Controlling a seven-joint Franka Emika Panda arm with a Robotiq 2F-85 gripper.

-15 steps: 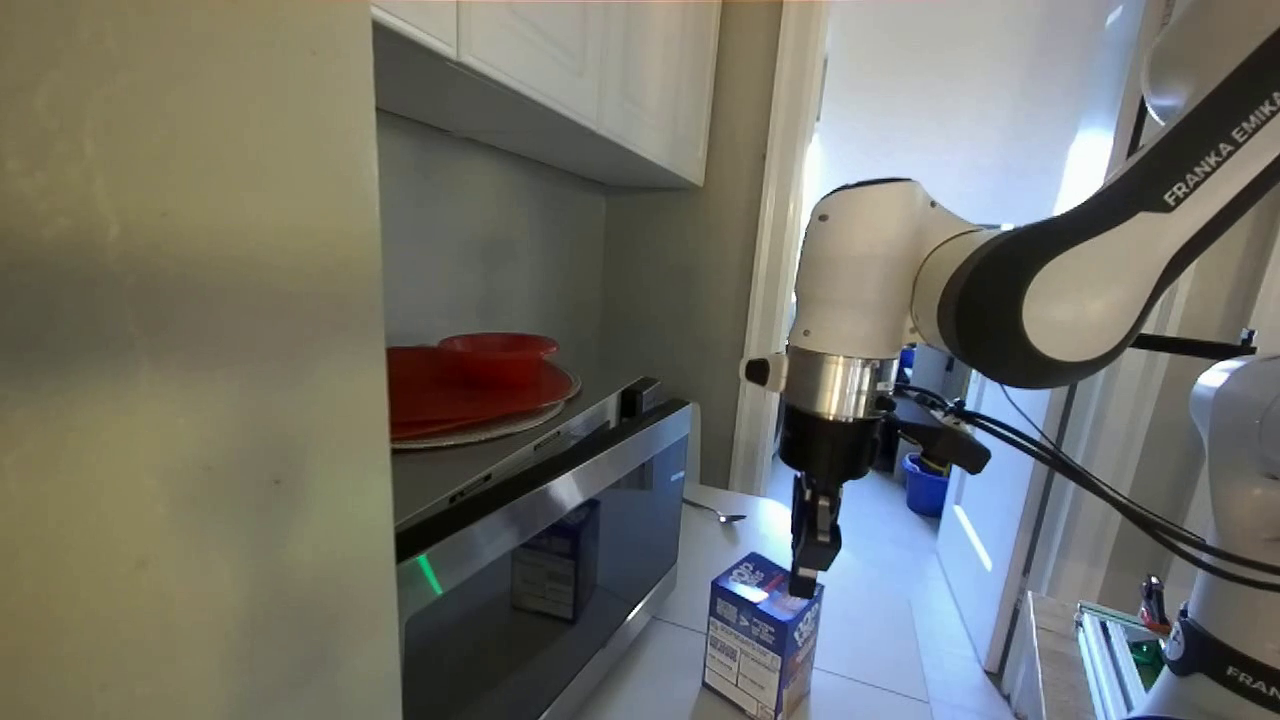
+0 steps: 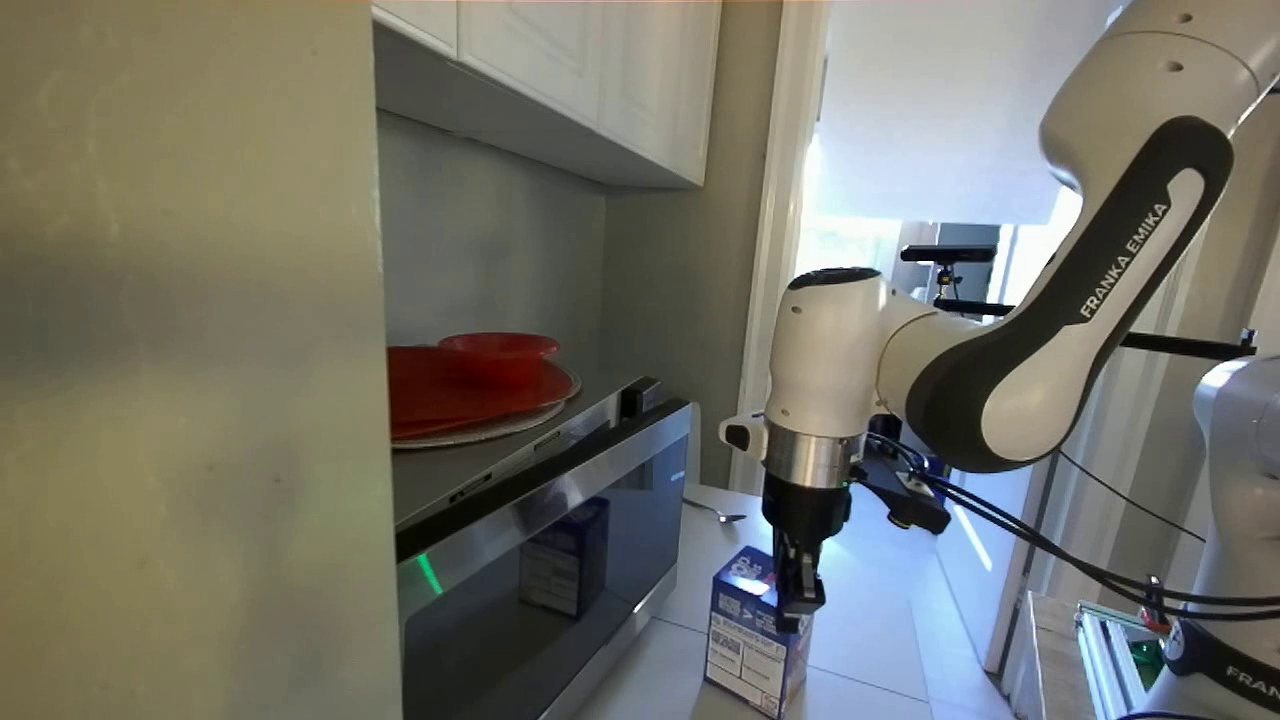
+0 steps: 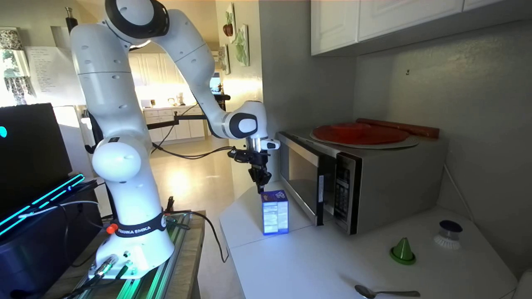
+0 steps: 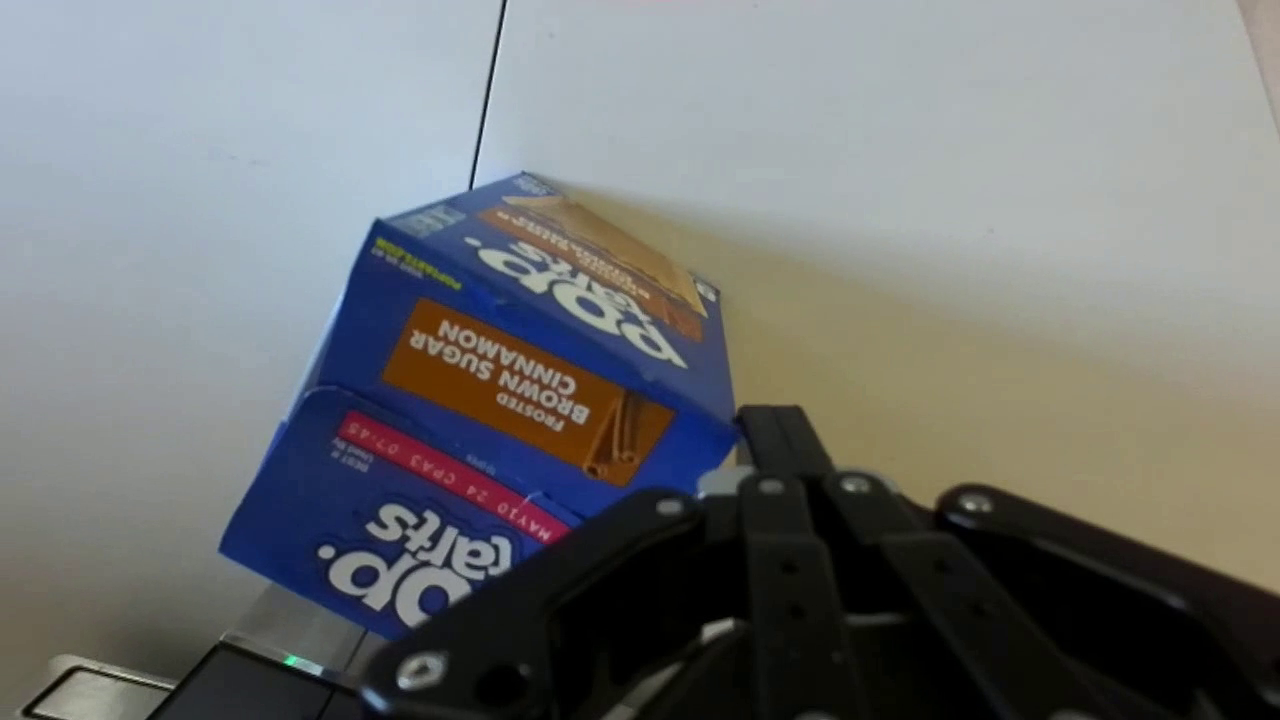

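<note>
A blue Pop-Tarts box [image 4: 516,372] stands upright on the white counter; its brown label and top flap face the wrist camera. My gripper is shut, with nothing showing between its fingers, and its tips are right by one edge of the box. Whether they touch it, I cannot tell. In the first exterior view the gripper [image 2: 797,610] overlaps the right side of the box [image 2: 746,642]. From the other side, the gripper [image 3: 261,188] appears at the upper left edge of the box [image 3: 275,214].
Beside the box stands a microwave [image 3: 394,184] with its door [image 3: 304,174] partly open. Red dishes [image 3: 361,133] lie on top of it. A green cone-shaped item [image 3: 402,251], a brush [image 3: 449,233] and a spoon [image 3: 386,293] occupy the near counter.
My arm has come down and moved left in the first exterior view, bringing the shut gripper lower beside the box. The box appears slightly shifted or turned.
</note>
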